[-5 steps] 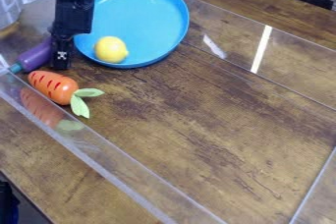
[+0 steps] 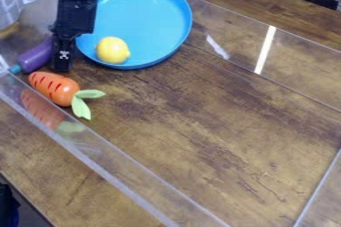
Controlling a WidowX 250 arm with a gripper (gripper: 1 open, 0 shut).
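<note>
The black gripper (image 2: 62,52) reaches down from the top left to a purple toy eggplant (image 2: 32,58) lying along the left wall. Its fingertips are low beside the eggplant; whether anything is between them is too small to tell. An orange toy carrot (image 2: 58,88) with green leaves lies just in front. A blue plate (image 2: 156,17) sits to the gripper's right, holding a yellow lemon (image 2: 112,50).
Clear plastic walls border the wooden surface (image 2: 213,131), running along the left and the back right. The middle and right of the surface are clear.
</note>
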